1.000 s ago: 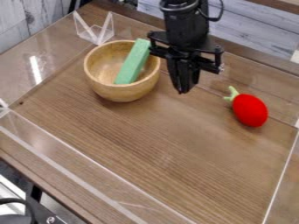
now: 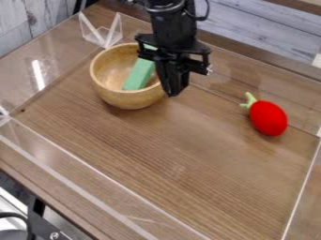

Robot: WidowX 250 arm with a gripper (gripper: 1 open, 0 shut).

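Observation:
My black gripper [image 2: 170,82] hangs over the table at the upper middle, shut, with nothing visible between its fingertips, at the right rim of a wooden bowl [image 2: 113,92]. In that bowl lies a green oblong object [image 2: 138,77], partly hidden behind the gripper. A red object with a green top [image 2: 267,118], like a strawberry or pepper toy, lies on the table to the right, apart from the gripper.
The wooden table [image 2: 157,169] is clear across the front and middle. A white wireframe item [image 2: 100,30] stands at the back left. The table's edge runs along the back right.
My gripper has moved left, closer to the bowl and over more of the green object. The bowl and the red object look unmoved.

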